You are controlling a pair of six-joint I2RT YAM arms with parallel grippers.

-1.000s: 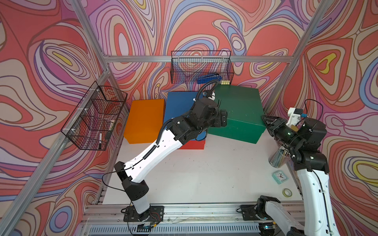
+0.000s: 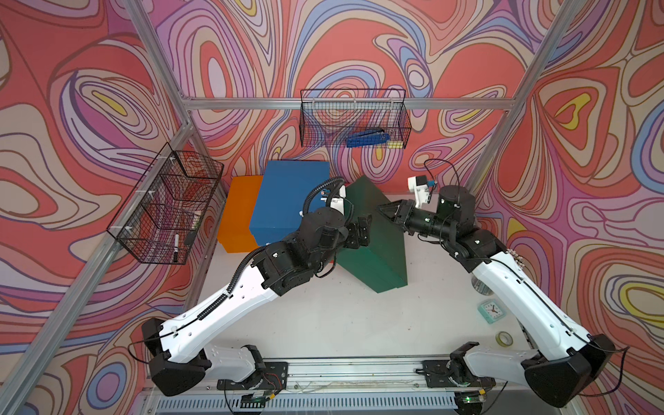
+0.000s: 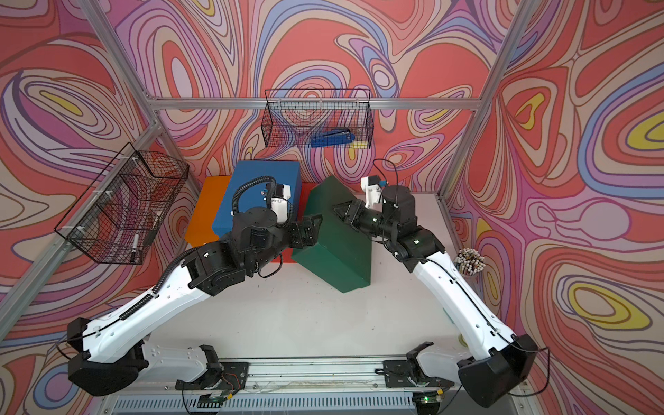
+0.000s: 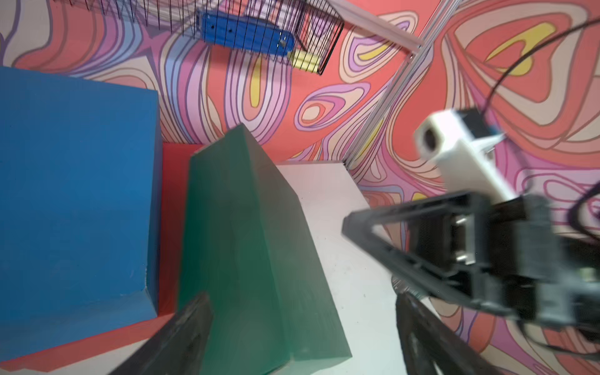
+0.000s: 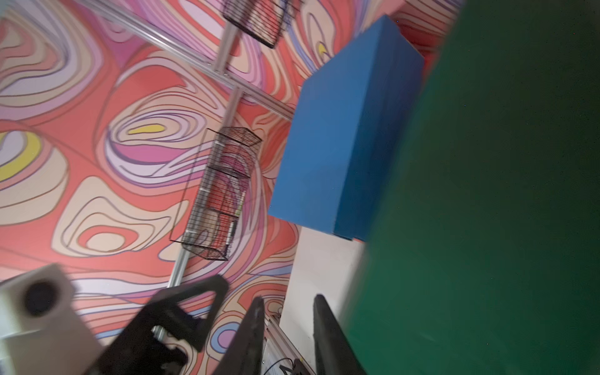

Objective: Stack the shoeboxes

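Observation:
The green shoebox (image 2: 377, 238) is tilted between my two arms, its upper part leaning beside the blue shoebox (image 2: 290, 200). What bears its lower side cannot be made out. My left gripper (image 2: 363, 231) stands open at its left side, nothing gripped between the fingers. From the right, my right gripper (image 2: 382, 209) points at the box's broad face; its fingers are shut close together, with no object visible between them. Blue sits shifted left on top of the red shoebox (image 4: 175, 218), which shows as a strip beside it. Partly behind blue is the orange shoebox (image 2: 238, 218).
Wire baskets hang on the back rail (image 2: 356, 124) and at the left (image 2: 166, 207). A clock (image 2: 491, 311), a tape roll (image 2: 504, 339) and a cup lie at the right edge. The front table (image 2: 325, 318) is clear.
The green box has come left and downward, turning from nearly level to steeply tilted. Blue has shifted left over the orange box. Both arms have moved left, the right one farther.

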